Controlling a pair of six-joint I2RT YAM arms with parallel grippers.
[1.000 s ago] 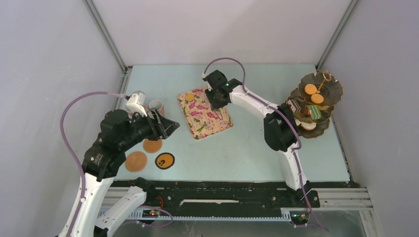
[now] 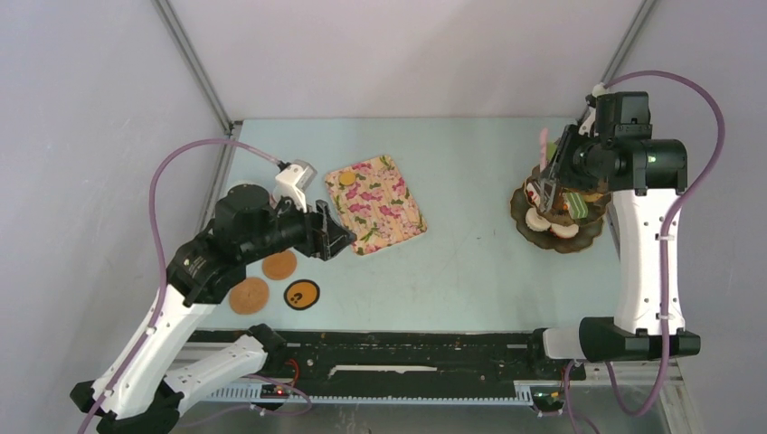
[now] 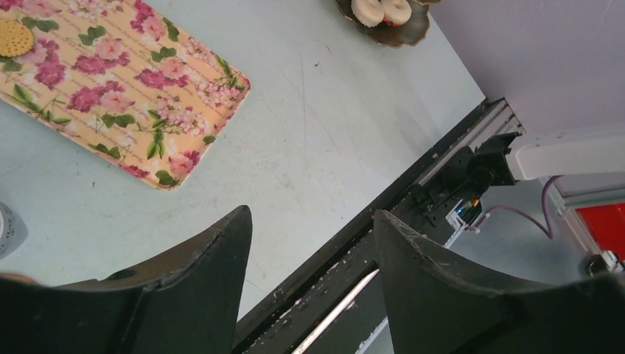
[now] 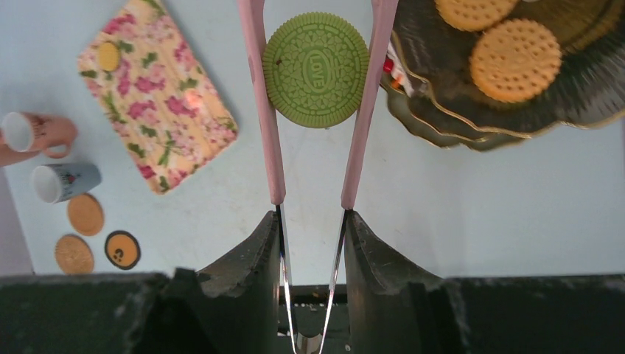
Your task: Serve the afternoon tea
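Note:
My right gripper is shut on a pair of tongs with pink arms and metal ends. Between the pink arms sits a round green cookie. In the top view the right gripper is over the tiered stand and hides part of it; two orange round cookies lie on the stand's upper tier. A floral tray lies mid-table with one small yellow cracker on it. Left of the tray my left gripper is open, fingers apart and empty.
A grey-blue cup and a pink mug stand at the left, largely behind the left arm in the top view. Two wooden coasters and a black-rimmed one lie front left. Clear table separates tray and stand.
From over the floral tray my right gripper has swept right to the stand, the green cookie travelling in its tongs. The left gripper has shifted slightly to the right.

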